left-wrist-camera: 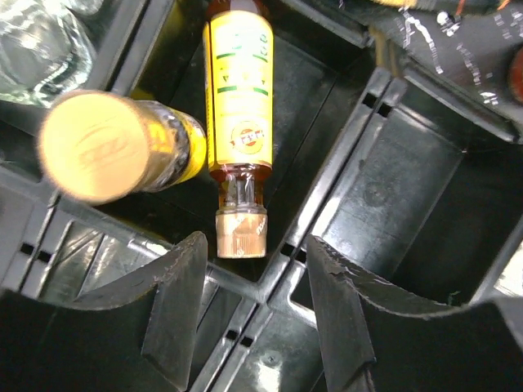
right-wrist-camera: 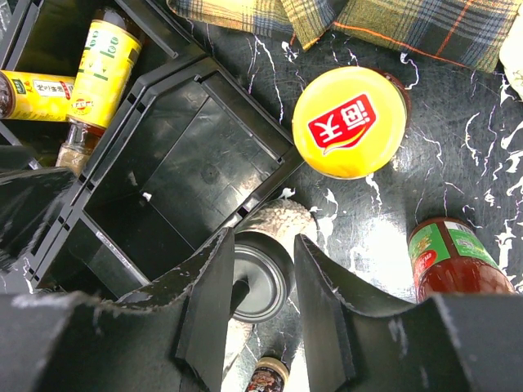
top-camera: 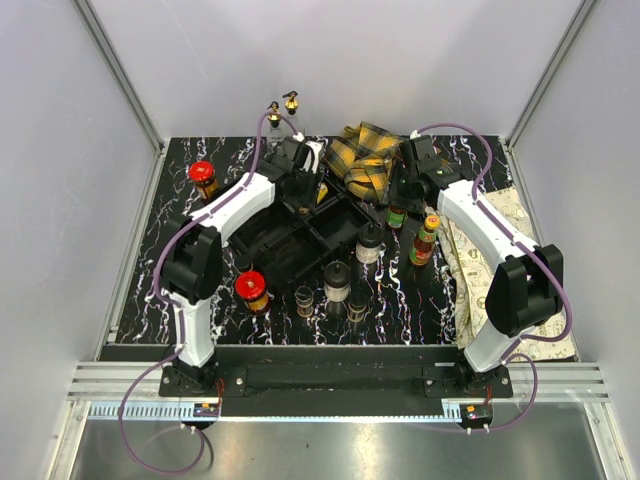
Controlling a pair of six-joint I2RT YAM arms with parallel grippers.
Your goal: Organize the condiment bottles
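Observation:
A yellow-labelled bottle (left-wrist-camera: 240, 90) with a tan cap lies in a compartment of the black tray (top-camera: 290, 255). Beside it, a second yellow-labelled bottle (left-wrist-camera: 102, 147) points its cap at the left wrist camera. Over the front of this compartment, my left gripper is open, with the lying bottle's cap seen beyond the gap. My right gripper has parted fingers and nothing held between them. Past its fingers shows a dark-lidded jar (right-wrist-camera: 260, 276). A yellow-lidded jar (right-wrist-camera: 347, 122) and a red sauce bottle (right-wrist-camera: 459, 261) stand to its right.
Red-lidded jars (top-camera: 203, 178) stand left of and in front of the tray. Small jars (top-camera: 337, 280) cluster at the front centre. A plaid cloth (top-camera: 362, 160) lies at the back, a pale cloth (top-camera: 510, 270) at the right. One tray compartment (right-wrist-camera: 184, 155) is empty.

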